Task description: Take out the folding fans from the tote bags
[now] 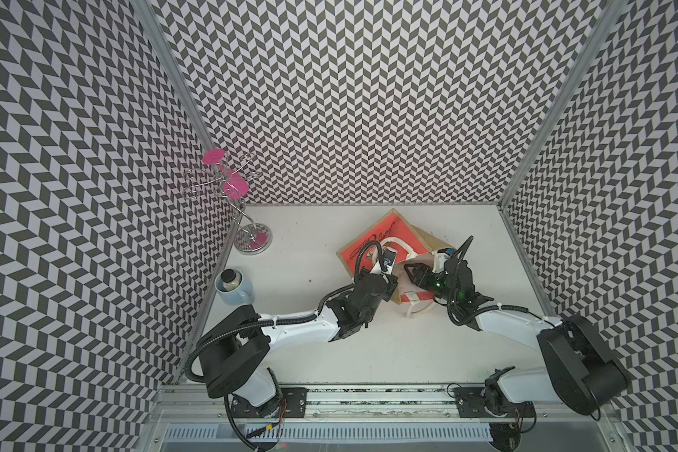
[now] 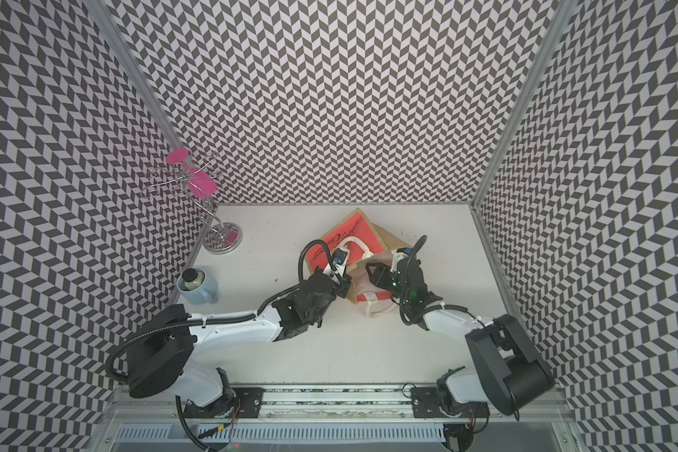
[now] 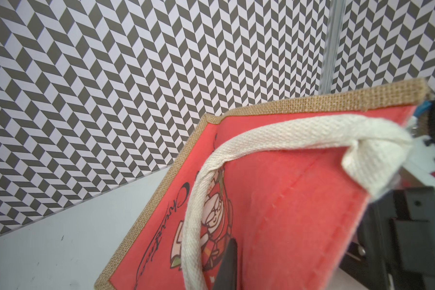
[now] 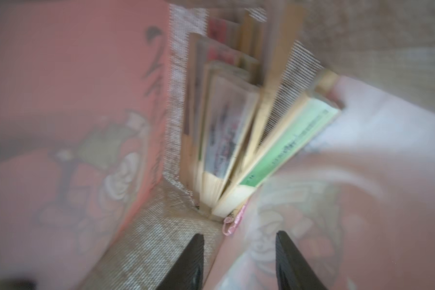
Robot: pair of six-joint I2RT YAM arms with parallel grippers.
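A red and burlap tote bag lies on the table between both arms, printed with a cartoon and with a white strap. My left gripper is at the bag's red panel; in the left wrist view one dark finger shows, its closure hard to see. My right gripper points into the open bag, fingers apart with nothing between them. Several folded wooden fans, some with coloured labels, one with a pink tassel, lie inside against the burlap, beyond the fingertips. The right wrist view is blurred.
A blue mug with a dark-topped item stands at the left edge. Behind it stands a chrome stand with pink discs. The front and back right of the white table are clear.
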